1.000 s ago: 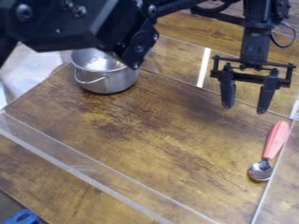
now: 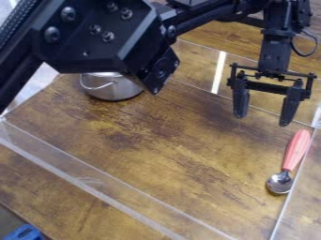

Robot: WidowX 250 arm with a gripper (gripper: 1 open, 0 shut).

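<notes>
The black gripper (image 2: 264, 105) hangs at the upper right with its two fingers apart, open and empty. Below it on the wooden table lies a spoon with a pink handle (image 2: 296, 148) and a metal bowl end (image 2: 279, 185), pointing toward the bottom. A steel pot (image 2: 111, 89) stands at the upper left, largely hidden behind the dark arm.
The wooden table (image 2: 150, 159) is clear across the middle and lower left. Pale tape strips run over it. A blue object (image 2: 22, 233) sits at the bottom left corner.
The arm's upper body has swung down and now covers more of the pot than a second ago. The gripper has barely moved, and the spoon lies where it was.
</notes>
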